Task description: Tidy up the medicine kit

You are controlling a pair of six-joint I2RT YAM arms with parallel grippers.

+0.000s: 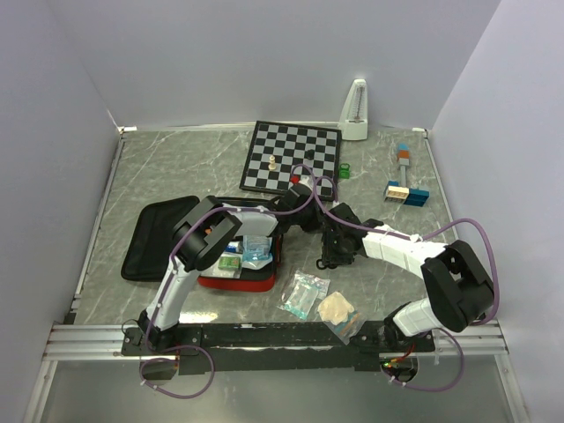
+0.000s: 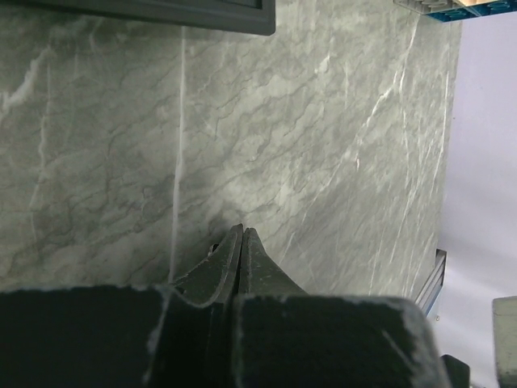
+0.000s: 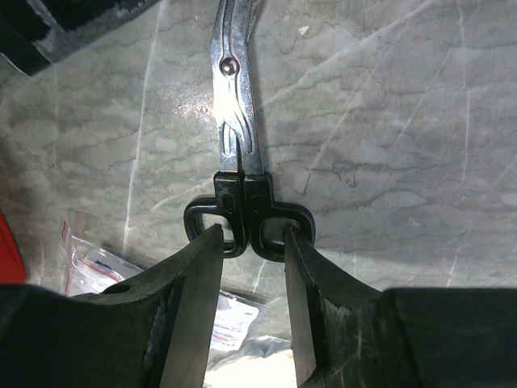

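Observation:
A pair of scissors with metal blades and black handles lies on the marble table in the right wrist view, its blade tips cut off at the top edge. My right gripper is open, fingertips apart over the two handle loops. In the left wrist view my left gripper is shut, with nothing between its fingers; a small dark bit beside the tips is too hidden to name. From above, arms cover most of the scissors. The red medicine kit stands partly under my left arm, packs inside, its black lid lying to the left.
Two clear bags, one with white packets and one with a cream item, lie in front of the scissors. Behind stand a chessboard and a metronome; a blue block structure is at right.

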